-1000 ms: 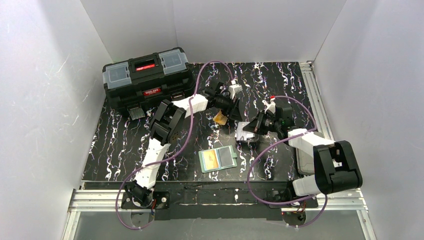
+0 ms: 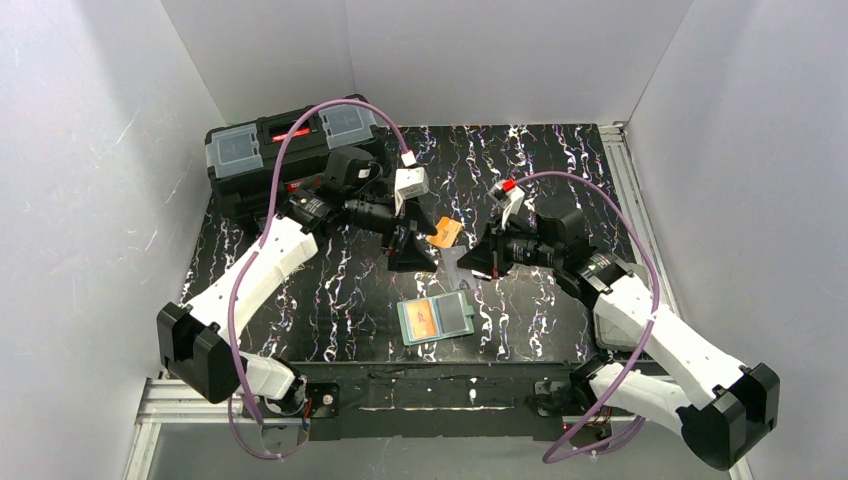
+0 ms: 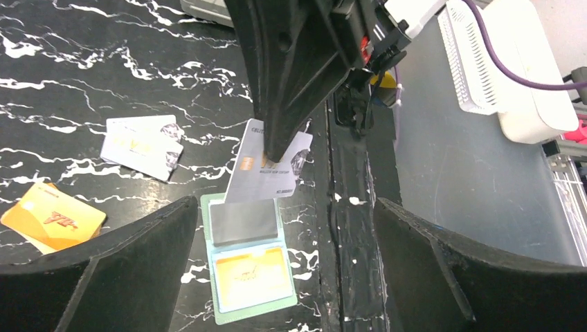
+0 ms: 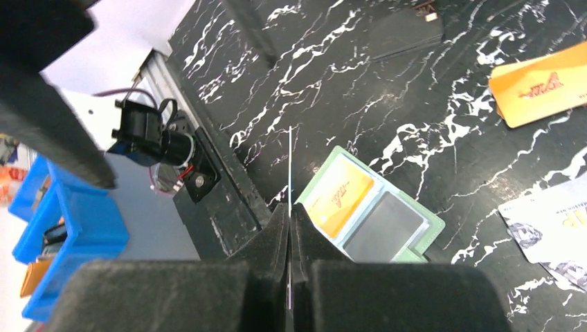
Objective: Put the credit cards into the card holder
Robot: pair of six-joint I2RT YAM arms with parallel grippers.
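The card holder (image 2: 404, 328) is pale green and lies near the table's front edge. An orange card (image 3: 250, 279) shows in one pocket; the other pocket (image 3: 244, 223) looks plain grey. My right gripper is shut on a silver card (image 3: 255, 178), held above the table beyond the holder's grey-pocket end. The right wrist view catches this card (image 4: 290, 176) edge-on as a thin upright line. Spread wide and empty, my left gripper (image 2: 430, 252) faces the held card from the left without touching it. Loose silver cards (image 3: 137, 148) and orange cards (image 3: 55, 218) rest on the table.
A black toolbox (image 2: 255, 185) fills the back left, behind the left arm. At the right edge lies a pale tray (image 2: 610, 335), partly covered by the right arm. Dark marbled table is bare on both sides of the holder.
My right gripper has moved left with the silver card, away from the loose silver pile. The left gripper has come left and toward the front, and now stands open. The holder has not moved.
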